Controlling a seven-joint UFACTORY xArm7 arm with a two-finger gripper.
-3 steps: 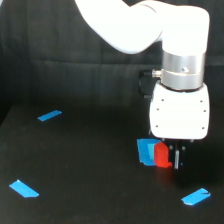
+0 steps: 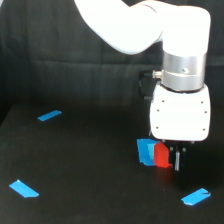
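A small red block (image 2: pixel 161 155) stands on the dark table, right of centre. Directly left of it is a blue piece (image 2: pixel 146 151), partly hidden by the red block, and I cannot tell whether the two touch. My white gripper (image 2: pixel 176 160) points down at the red block's right side, its dark fingers overlapping that edge in the view. Whether the fingers are open, shut or around the block cannot be made out at this size.
Strips of blue tape lie on the table: one at the back left (image 2: pixel 50 115), one at the front left (image 2: pixel 24 188) and one at the front right (image 2: pixel 196 197). The table's left and middle are clear. A dark curtain (image 2: pixel 70 60) hangs behind.
The gripper sits very slightly lower than a second ago. The red block, the blue piece and the tape strips look unmoved.
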